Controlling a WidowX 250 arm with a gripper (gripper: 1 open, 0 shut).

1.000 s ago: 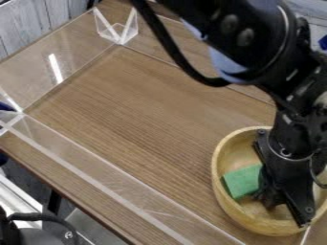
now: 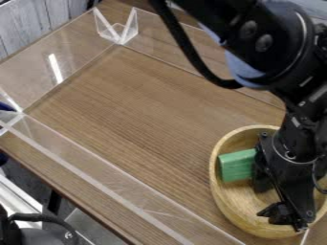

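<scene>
A wooden bowl [image 2: 231, 203] sits at the right of the table, with a green block [image 2: 236, 165] inside against its upper left part. My black gripper [image 2: 273, 188] reaches down into the bowl from the upper right, just right of the block and close against it. The detail of its fingers is dark and partly hidden; it looks open, and whether it touches the block is unclear.
The wooden table [image 2: 128, 115] is clear left of the bowl. Clear plastic edging runs along its left and back, with a clear bracket [image 2: 118, 29] at the back. Black cables and gear lie at the lower left.
The green block has moved up within the bowl and now stands higher against its back left. The gripper has shifted slightly with it.
</scene>
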